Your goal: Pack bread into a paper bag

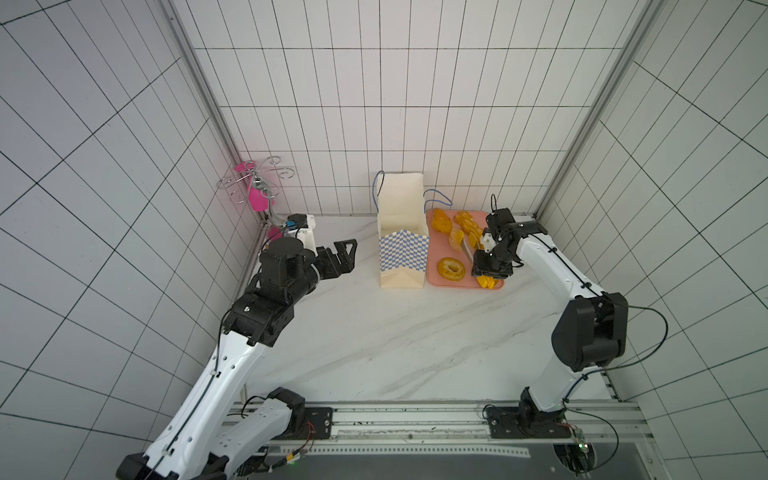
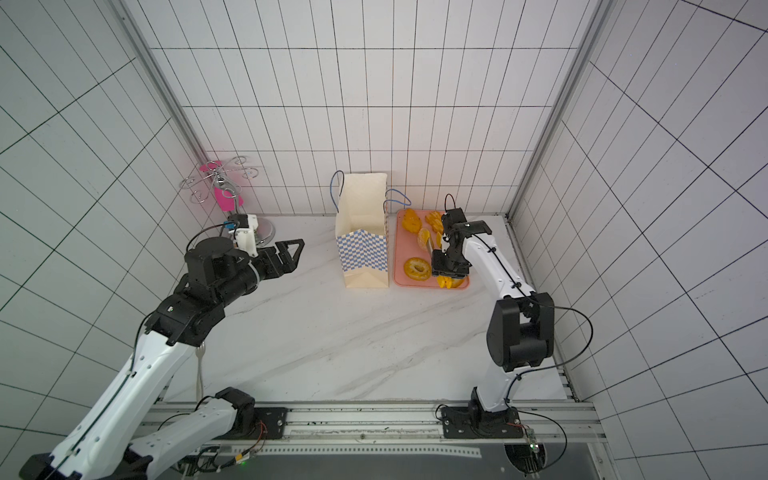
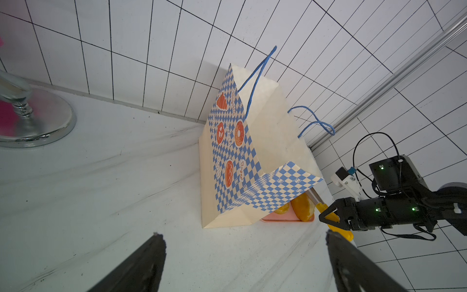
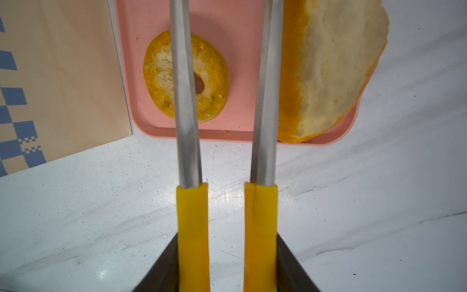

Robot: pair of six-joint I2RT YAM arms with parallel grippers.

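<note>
The paper bag (image 1: 403,254), blue-and-white checked, stands upright with its top open in the middle of the table. To its right lies a pink tray (image 1: 437,280) holding several breads, including a bagel (image 1: 451,269) and, along the right side in the right wrist view, a pale-bellied loaf (image 4: 335,63). My right gripper is shut on the yellow handles of metal tongs (image 4: 265,112), whose arms are apart and reach over the tray. The tong tips lie outside the right wrist view. My left gripper stands open and empty, left of the bag.
At the back left stands a metal rack (image 1: 257,182) with pink parts, on a round base (image 3: 36,121). The bag's blue handles (image 3: 313,121) stick up. The front of the table is clear; tiled walls close in behind and at the sides.
</note>
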